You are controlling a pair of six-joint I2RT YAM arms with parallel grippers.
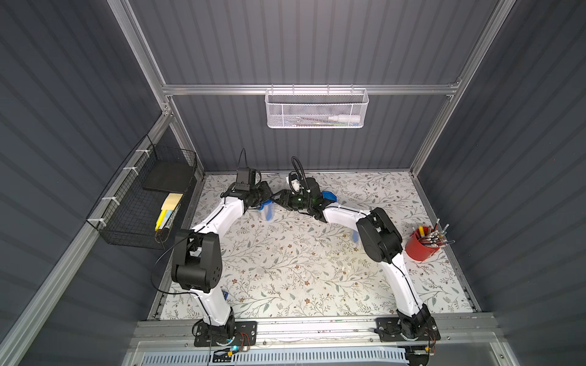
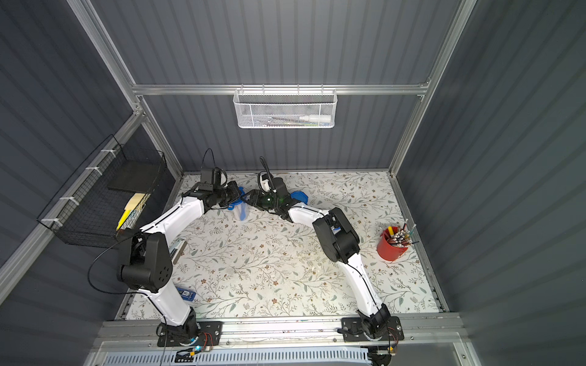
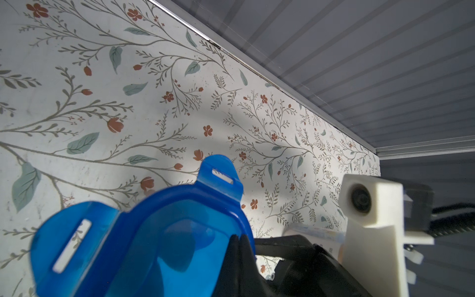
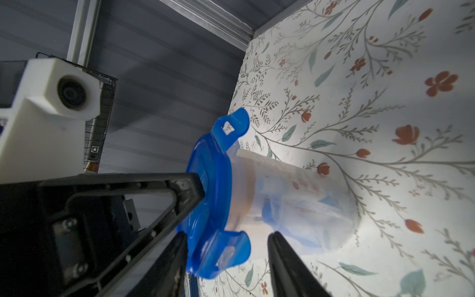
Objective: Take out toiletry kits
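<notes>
A translucent toiletry container [image 4: 301,203] with a blue lid [image 4: 212,163] and side latches stands at the back left, largely covered by the arms in the top views. My left gripper [image 1: 263,196] is at it, fingers shut beside the lid rim in the left wrist view; whether anything thin is between them is unclear. My right gripper is partly open, its fingers either side of the lower lid latch, not visibly closed on it. A second blue lid [image 2: 299,196] shows behind the right arm, with another blue-tinted object [image 1: 355,236] farther forward.
A black wire basket [image 1: 131,225] hangs on the left wall, a white mesh basket [image 1: 316,108] on the back wall. A red pen cup [image 1: 420,249] stands at right. Small items lie by the left arm's base. The front middle of the table is clear.
</notes>
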